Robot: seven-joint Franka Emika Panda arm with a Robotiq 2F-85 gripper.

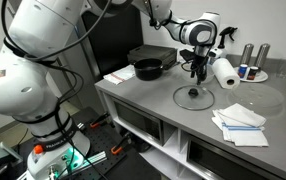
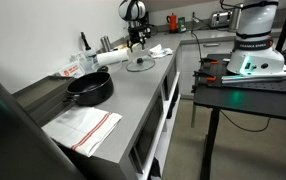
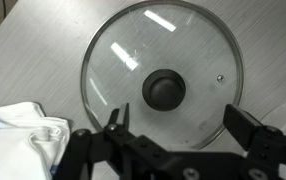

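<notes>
A round glass lid [image 3: 133, 97] with a black knob [image 3: 164, 90] lies flat on the grey counter, as the wrist view shows. Above it hangs my gripper [image 1: 200, 77], pointing down, its fingers [image 3: 116, 122] spread to either side below the knob in the wrist image. Nothing is between them. In exterior view 1 the lid [image 1: 193, 99] is just beneath the gripper, with a gap between. A black pot [image 1: 149, 69] without a cover stands farther left along the counter; exterior view 2 shows the same pot [image 2: 90, 91] close up.
Folded white towels [image 1: 240, 125] lie right of the lid, near the front edge. A clear round dish [image 1: 260, 96] and a paper towel roll [image 1: 225, 72] are behind them. Another cloth [image 2: 81, 129] lies beside the pot. Free counter separates pot and lid.
</notes>
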